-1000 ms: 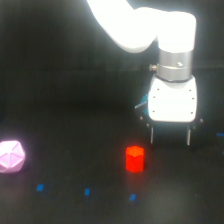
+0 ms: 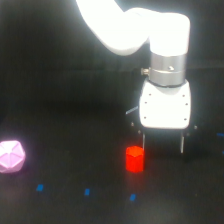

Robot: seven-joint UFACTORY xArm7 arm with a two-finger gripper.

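Observation:
A small red block (image 2: 135, 159) stands on the dark surface near the middle of the camera view. My gripper (image 2: 163, 146), under a white hand, points down just to the right of the block and somewhat higher in the picture. Its two thin fingers (image 2: 182, 144) are wide apart, and nothing shows between them. The left finger comes close to the block's upper right edge in the picture; whether they touch, I cannot tell.
At the left edge lies a pink faceted ball (image 2: 11, 156). Small blue marks (image 2: 87, 191) dot the dark surface (image 2: 70, 150) in front. Between ball and red block the surface looks clear.
The arm and open gripper have shifted left and slightly down in the picture, closer to the red block. Block and pink ball have stayed in place.

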